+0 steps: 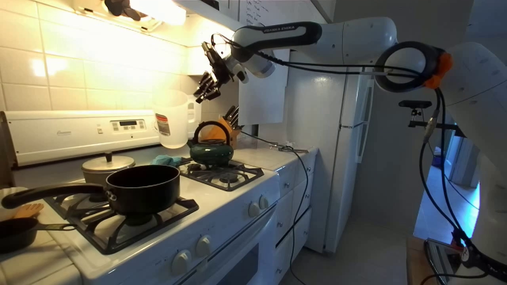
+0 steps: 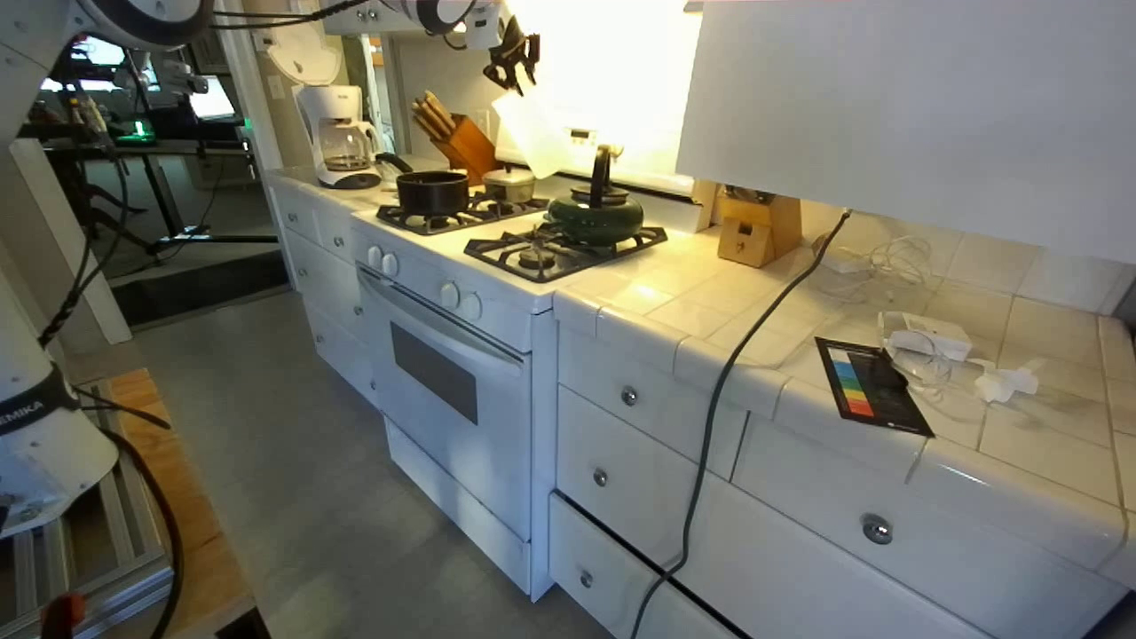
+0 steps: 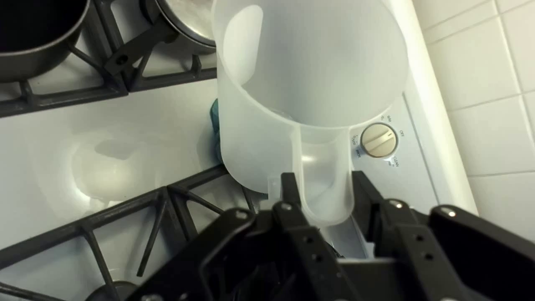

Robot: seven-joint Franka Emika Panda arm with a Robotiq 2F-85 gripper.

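Observation:
Held in the air above the back of the stove is a translucent white plastic pitcher [image 1: 176, 124] with a red and grey label. My gripper is shut on its handle, a finger to each side in the wrist view. Looking down, I see the pitcher's open mouth [image 3: 321, 65]; no contents show in the visible part. In the second exterior view the pitcher [image 2: 534, 130] hangs tilted below the gripper [image 2: 513, 76], behind the burners.
A green kettle [image 1: 212, 151] stands on the right burners, close to the pitcher. A black saucepan [image 1: 142, 189] and a lidded pot [image 1: 107, 167] occupy the left side. A blue cloth [image 1: 164, 160] lies between the grates. Tiled counter [image 2: 682, 309] lies right of the stove.

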